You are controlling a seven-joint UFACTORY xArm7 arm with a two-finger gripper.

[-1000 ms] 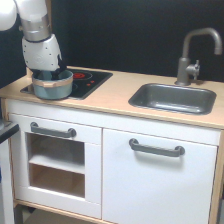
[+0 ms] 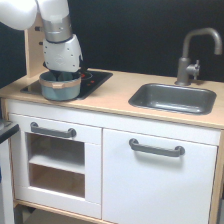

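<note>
A blue-grey pot (image 2: pixel 60 91) is upright at the left end of the counter, by the black cooktop (image 2: pixel 96 80). From above, my white and grey arm reaches down to it. My gripper (image 2: pixel 64 75) has its dark fingers at the pot's rim or just inside its opening. Too little of the fingers shows to tell whether they are open or shut, or whether they hold the rim. The pot hides part of the cooktop, and I cannot tell whether its base touches the surface.
A metal sink (image 2: pixel 173 98) with a tall faucet (image 2: pixel 188 55) lies to the right. Clear wooden countertop (image 2: pixel 118 90) separates it from the cooktop. Below are an open-looking oven compartment (image 2: pixel 58 165) and a white cupboard door (image 2: pixel 158 180) with grey handles.
My arm and gripper have moved to the right. The pot has shifted slightly right and toward the front, covering more of the cooktop. Sink and cupboards look unchanged.
</note>
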